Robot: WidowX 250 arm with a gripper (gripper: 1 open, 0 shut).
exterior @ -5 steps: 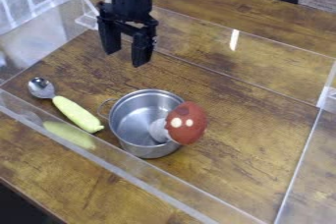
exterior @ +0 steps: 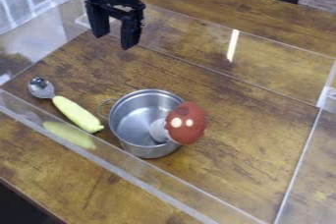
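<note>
My dark gripper (exterior: 113,28) hangs at the upper left, above the wooden table (exterior: 250,120) and well away from the objects below; whether it is open or shut is hard to make out. A steel pot (exterior: 134,134) stands in the lower middle, with a red mushroom toy (exterior: 187,120) with pale spots leaning in it at its right side, its pale stem inside. A silver spoon with a thick yellow handle (exterior: 75,112) lies left of the pot.
Clear walls surround the work area, along the front left, back and right. The middle and right of the table are free.
My gripper has moved slightly up and to the left, away from the pot. The objects on the table have not moved.
</note>
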